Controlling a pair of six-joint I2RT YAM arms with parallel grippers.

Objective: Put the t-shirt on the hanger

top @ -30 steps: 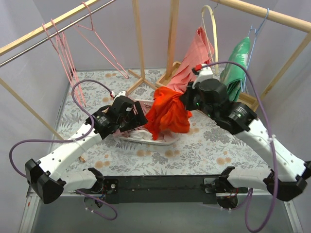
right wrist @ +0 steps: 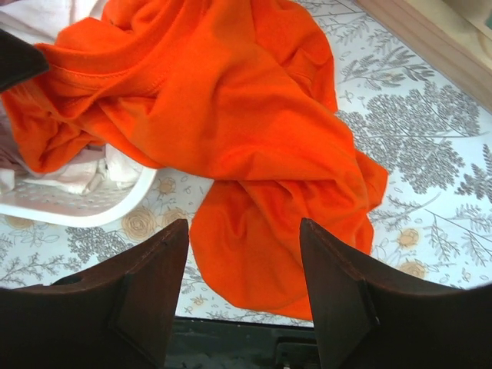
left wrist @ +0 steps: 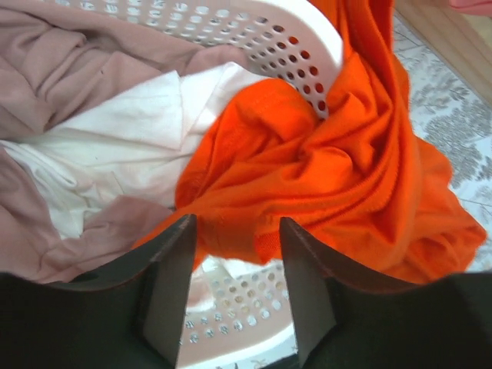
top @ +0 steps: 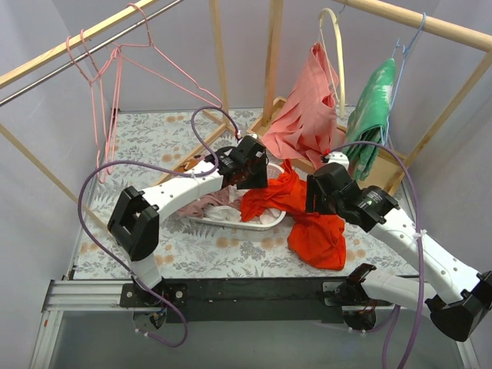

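An orange t-shirt (top: 317, 233) lies crumpled, partly inside the white basket (top: 269, 223) and spread out over its right side onto the floral mat. Above the shirt's basket end is my left gripper, its fingers apart with nothing visibly clamped between them. Over the part on the mat hovers my right gripper, fingers wide and empty; the shirt (right wrist: 254, 131) lies beneath it. Pink hangers (top: 115, 58) dangle from the wooden rail at the upper left of the top view.
Mauve and white clothes (left wrist: 115, 131) fill the rest of the basket. A pink garment (top: 304, 115) and a green-white one (top: 372, 111) hang at the back right. Wooden frame posts (top: 272, 58) stand behind the basket. Bare mat (top: 192, 257) shows in front of it.
The right gripper lowered the orange shirt, which now lies spread to the right, and let go of it. My left arm moved right over the shirt, and the pink hangers swung.
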